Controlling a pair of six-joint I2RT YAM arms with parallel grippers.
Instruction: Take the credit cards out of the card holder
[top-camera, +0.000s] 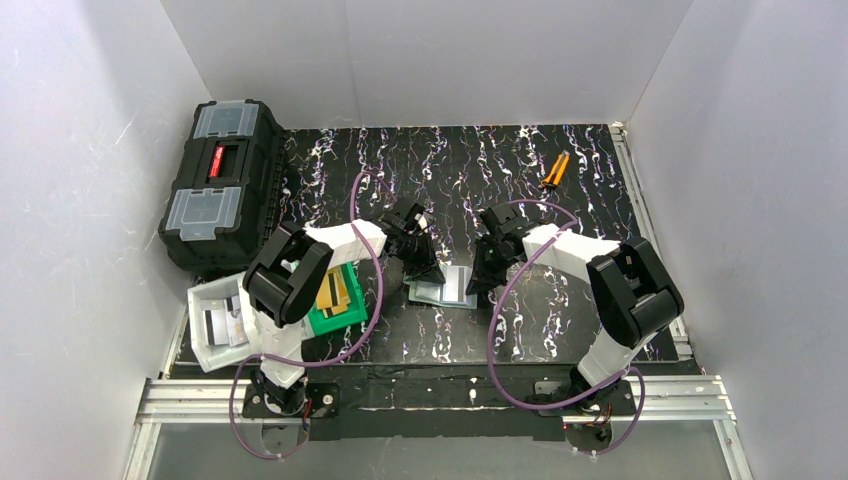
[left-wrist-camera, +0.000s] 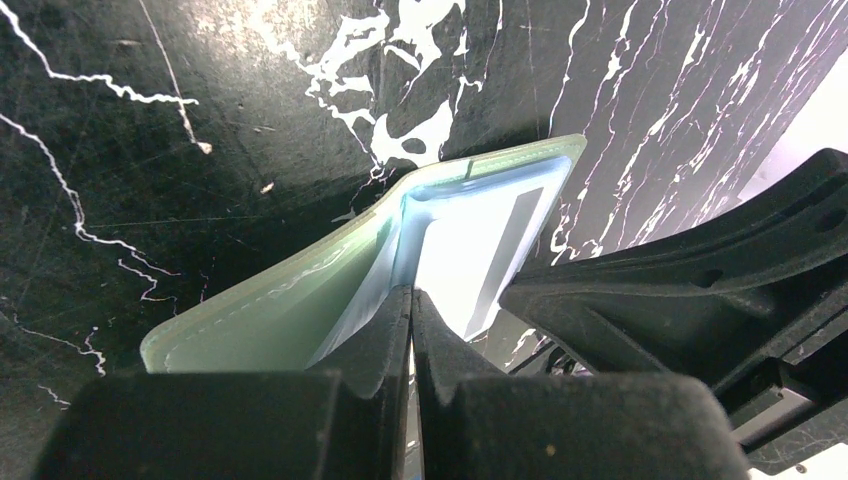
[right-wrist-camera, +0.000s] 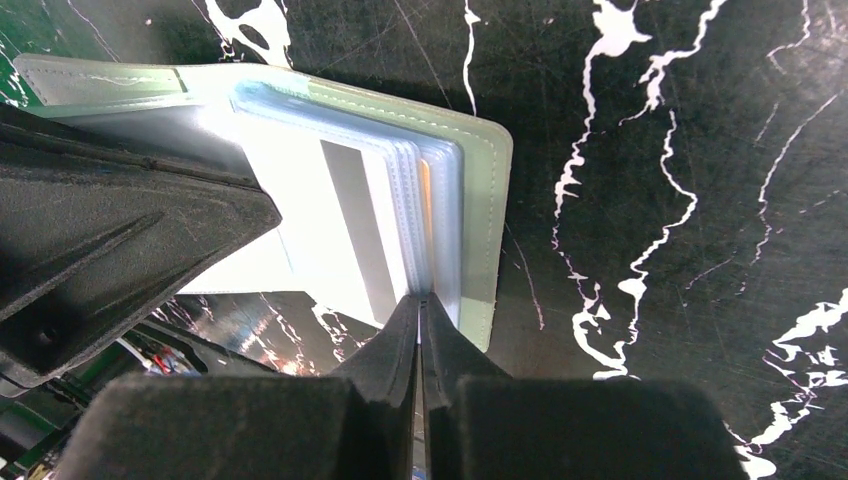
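Observation:
The pale green card holder lies spread on the dark marbled table between my two grippers. Inside its clear sleeves, a white card with a grey stripe shows in the left wrist view. Over the holder's left part, my left gripper is shut, nothing visible between its tips. At the opposite end, my right gripper is shut with its tips at the edge of the clear sleeves; whether they pinch a sleeve is hard to tell. A thin orange edge shows between the sleeve layers.
Left of the holder, a green tray holds gold and dark cards. A white tray with light cards stands farther left. The black toolbox fills the back left; an orange cutter lies back right.

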